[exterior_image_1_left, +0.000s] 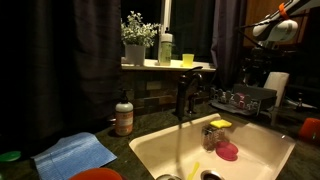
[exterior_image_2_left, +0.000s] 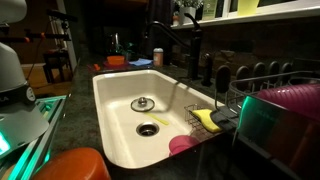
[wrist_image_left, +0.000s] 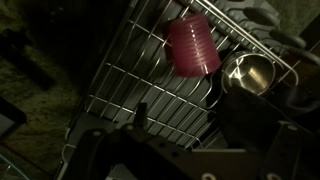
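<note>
My gripper hangs over a wire dish rack (wrist_image_left: 128, 75), its dark fingers spread apart and nothing visible between them. In the wrist view a ribbed red-pink cup (wrist_image_left: 193, 46) lies in the rack ahead of the fingers. Right of it is a shiny round metal cup or bowl (wrist_image_left: 248, 73). From the first exterior view, the arm (exterior_image_1_left: 278, 29) reaches in from the upper right over the dark rack (exterior_image_1_left: 250, 94); the fingertips are lost in the gloom there.
Beside the rack is the white sink (exterior_image_2_left: 108, 110), holding a pink cup (exterior_image_2_left: 182, 145), a pot lid (exterior_image_2_left: 143, 103) and a yellow item (exterior_image_2_left: 156, 118). A yellow sponge (exterior_image_2_left: 207, 120) sits in a caddy at its edge. The black faucet (exterior_image_1_left: 182, 92) stands tall behind the sink.
</note>
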